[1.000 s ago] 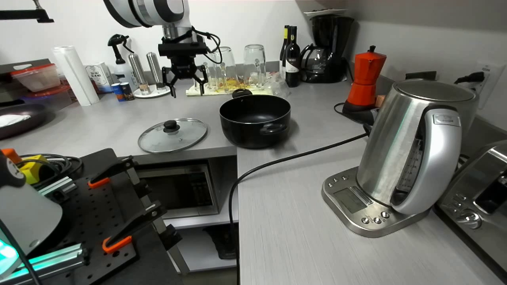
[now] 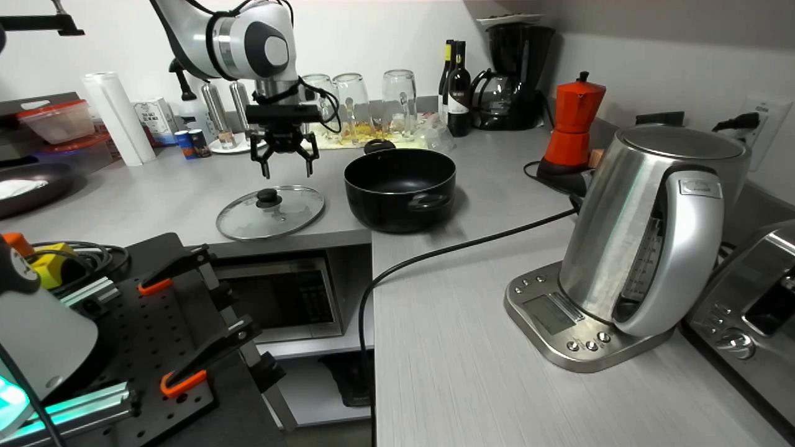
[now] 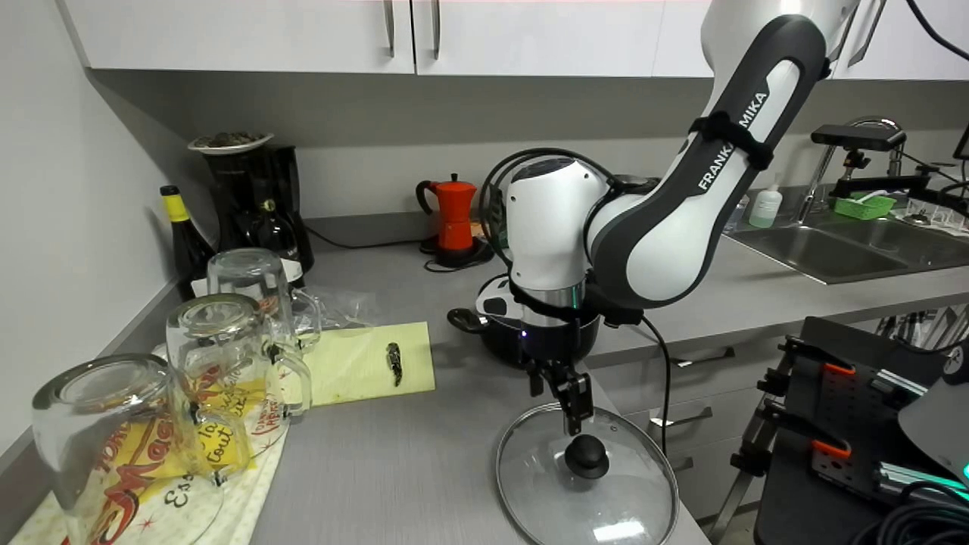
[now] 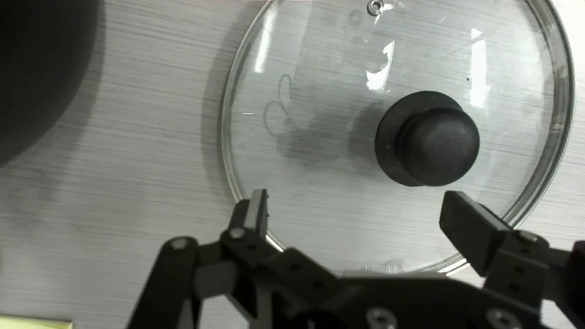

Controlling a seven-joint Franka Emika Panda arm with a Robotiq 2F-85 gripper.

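A round glass lid with a steel rim and a black knob lies flat near the counter's edge. Above the lid's far side hangs my gripper, open and empty. In the wrist view the knob sits ahead of the fingertips, nearer the right finger than the left. The lid spreads beneath both fingers. Beside the lid stands a black pot, uncovered and empty as far as its inside shows. The arm partly hides the pot in the second exterior view.
Upturned glass mugs stand on a cloth behind the lid, next to a yellow sheet. A steel kettle and a red moka pot occupy the right-hand counter. Bare counter lies left of the lid.
My gripper has come down toward the lid and shifted slightly left in the first exterior view, staying open. The lid and pot have not moved.
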